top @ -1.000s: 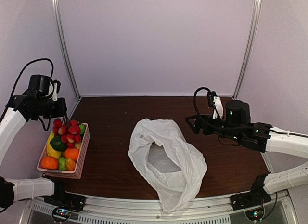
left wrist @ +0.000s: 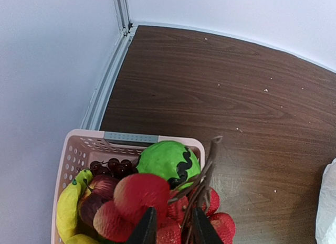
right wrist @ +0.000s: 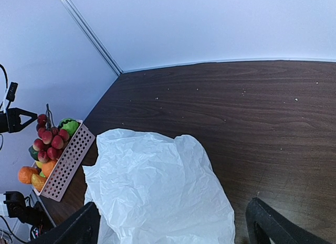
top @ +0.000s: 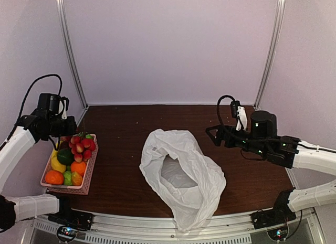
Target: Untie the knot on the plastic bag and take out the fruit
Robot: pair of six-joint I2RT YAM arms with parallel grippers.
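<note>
The white plastic bag (top: 207,173) lies on the table's front middle, its mouth open and no fruit visible inside. In the pink basket (top: 86,183) at the left sits the fruit, with a bunch of red fruit (top: 80,147) on top. Over that bunch is my left gripper, its fingertips apart. The bunch's brown stems (left wrist: 202,186) rise close by the right fingertip; whether they touch it I cannot tell. My right gripper hangs above the table right of the bag, wide open and empty.
The basket also holds an orange (top: 54,177), a green melon-like fruit (left wrist: 170,160) and a yellow banana (left wrist: 67,210). White walls close in the back and sides. The table (top: 126,123) is bare behind the bag and between it and the basket.
My left gripper has come down toward the basket, and the red bunch has sunk and shifted to the right. The right arm shifted slightly right; the bag is unmoved.
</note>
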